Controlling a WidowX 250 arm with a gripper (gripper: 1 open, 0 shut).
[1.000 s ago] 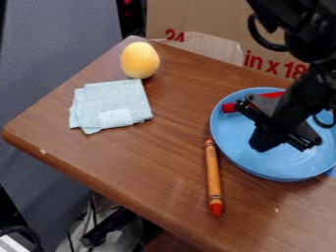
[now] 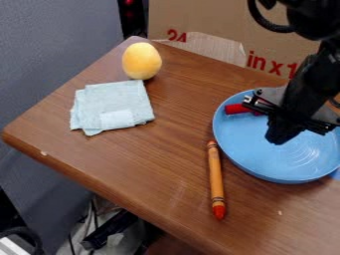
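Note:
My black gripper (image 2: pixel 272 118) is low over the blue plate (image 2: pixel 281 159) at the right of the view. A red object (image 2: pixel 240 108) lies at the plate's back left, beside the fingers, with a grey piece behind it. The gripper's body partly hides these, and I cannot tell whether the fingers hold anything. An orange crayon-like stick (image 2: pixel 216 181) with a red tip lies on the table just left of the plate.
A folded pale cloth (image 2: pixel 113 105) and a yellow round object (image 2: pixel 142 61) lie on the wooden table (image 2: pixel 106 169) at the left and back. A cardboard box (image 2: pixel 213 25) stands behind. The table's front-left area is clear.
The gripper has risen slightly and shifted a little to the right over the plate. The other objects look unmoved.

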